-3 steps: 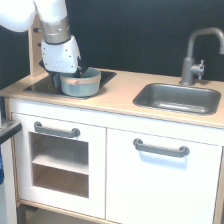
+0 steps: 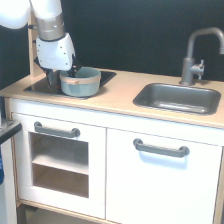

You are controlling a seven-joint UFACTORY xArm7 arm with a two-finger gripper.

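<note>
A grey-green pot (image 2: 84,86) stands on the dark stovetop (image 2: 42,88) at the left of the counter. My white arm comes down from the upper left. Its gripper (image 2: 61,76) is at the pot's left rim, with the dark fingers low against the dark background and partly lost in it. Whether they touch the rim, or have any of it between them, is too small to tell.
To the right, a metal sink (image 2: 178,98) is set into the wooden counter (image 2: 122,91), with a grey faucet (image 2: 190,68) behind it. Below are an open-looking cabinet (image 2: 60,162) and a white door with a dark handle (image 2: 161,148). The counter between pot and sink is clear.
My hand has shifted slightly to the left, so more of the pot's left side shows. The pot looks about where it was.
</note>
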